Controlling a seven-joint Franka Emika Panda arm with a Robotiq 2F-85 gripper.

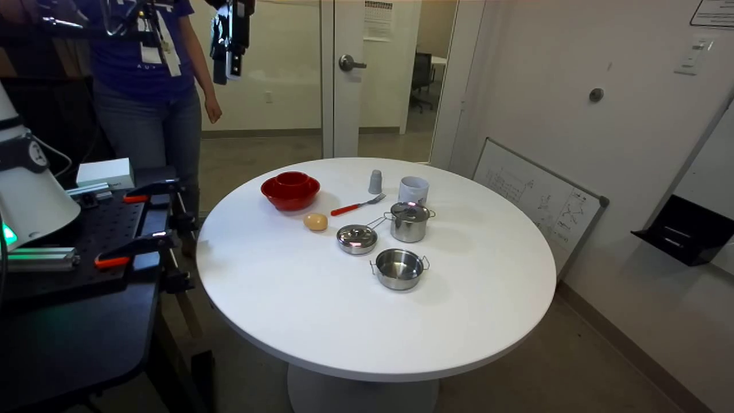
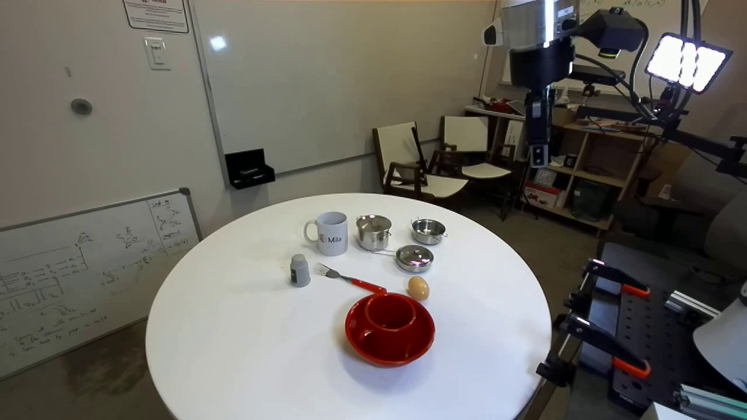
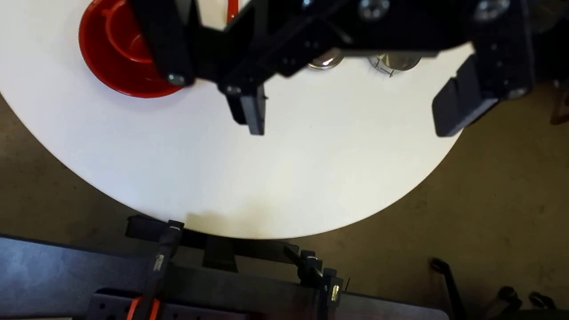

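High above the table's edge, my gripper stands open, its fingers wide apart with only bare tabletop showing between them. A red bowl (image 2: 357, 340) holds a smaller red cup (image 2: 390, 311). Beside it lie a brown egg (image 2: 418, 287) and a red-handled fork (image 2: 367, 286). A grey shaker (image 2: 299, 270) and a white mug (image 2: 332, 234) stand farther off. In the first exterior view, a lidded steel pot (image 1: 410, 226), a lidded steel pan (image 1: 357, 240) and an open steel pot (image 1: 399, 268) are grouped mid-table. None of these touches the gripper.
The round white table (image 1: 289, 296) has free room at its front and right. Clamps with orange grips (image 1: 113, 262) stick out from the black bench beside it. A person (image 1: 148, 89) stands behind the bench. A whiteboard (image 1: 540, 206) leans on the wall.
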